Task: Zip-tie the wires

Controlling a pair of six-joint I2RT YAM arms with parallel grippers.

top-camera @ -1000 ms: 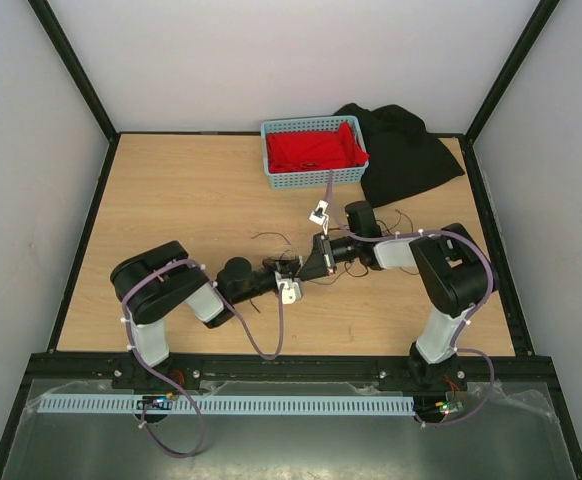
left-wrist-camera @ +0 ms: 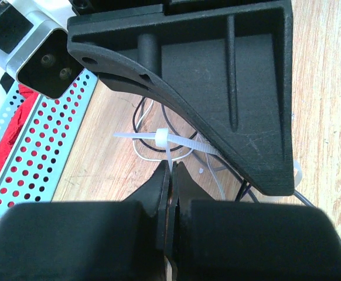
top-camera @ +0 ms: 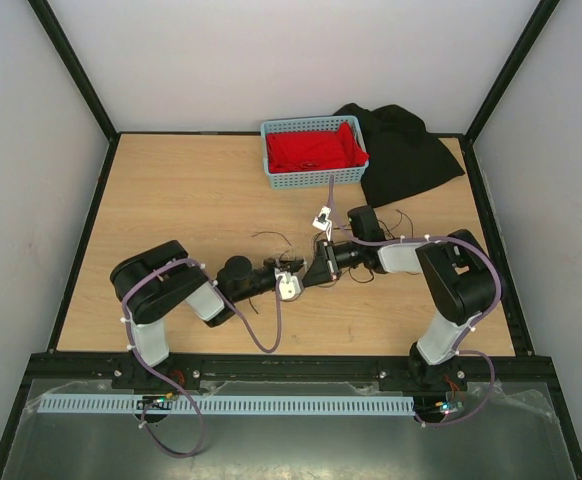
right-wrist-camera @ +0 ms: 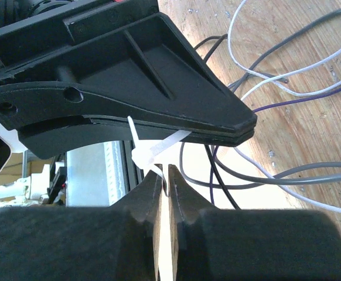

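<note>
A white zip tie with a square head (left-wrist-camera: 162, 137) is around the grey, black and white wires (left-wrist-camera: 217, 167) in the left wrist view. One thin strip runs from the head down between the tips of my left gripper, which is shut on it. In the right wrist view the zip tie's head (right-wrist-camera: 141, 157) lies close before my right gripper. Its fingers stand narrowly apart, with light showing between them; the strip's end is at one tip, not visibly clamped. The other arm's black gripper body hides part of the loop in each wrist view.
A light blue basket (top-camera: 314, 180) with red cloth (top-camera: 311, 150) stands at the back. Beside it lies a black cloth (top-camera: 406, 160). Loose wires (top-camera: 401, 222) spread around the right arm. The table's left half is clear at the back.
My right gripper has shifted slightly to the right and toward the front edge, away from the left one. The left arm looks still.
</note>
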